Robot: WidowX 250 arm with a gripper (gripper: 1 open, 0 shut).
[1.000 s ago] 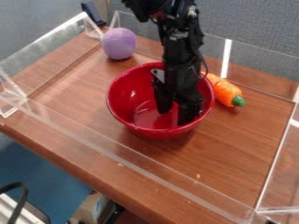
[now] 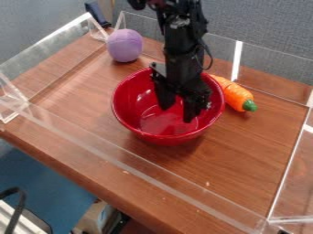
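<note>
The black gripper [image 2: 180, 99] hangs from the top of the view, its fingers down inside a red bowl [image 2: 153, 128] in the middle of the wooden table. Whether its fingers are open or shut, and whether anything is between them, is hard to tell against the dark shapes. An orange toy carrot [image 2: 233, 94] with a green top lies just right of the bowl, partly behind it. A purple ball [image 2: 124, 45] sits behind the bowl to the left.
Clear plastic walls border the wooden table [image 2: 87, 120] at left and right. A grey padded wall stands behind. The table is bare to the left and front of the bowl.
The gripper has moved slightly up and to the left within the bowl. The bowl, ball and carrot look about where they were.
</note>
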